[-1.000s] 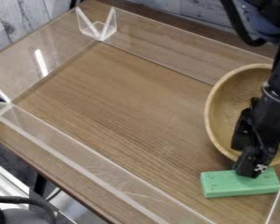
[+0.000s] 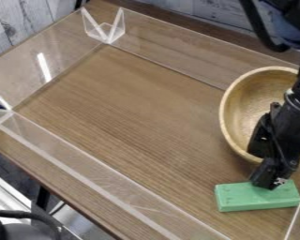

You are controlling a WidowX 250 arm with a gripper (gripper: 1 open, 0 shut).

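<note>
My black gripper [image 2: 270,169] reaches down from the upper right, over the front of a round tan bowl [image 2: 235,101], with its tip just above a mint-green block [image 2: 247,199]. The block lies flat on the wooden surface at the lower right. The gripper's fingertips are dark and overlap, so what is between them is unclear.
The wooden tray floor [image 2: 121,112] is bare through the middle and left, bordered by clear plastic walls. A small transparent piece [image 2: 104,28] stands at the back. Black equipment and cables sit outside at the lower left.
The gripper has shifted slightly around the bowl's front, just above the green block. The bowl has tilted slightly, and the block appears unmoved.
</note>
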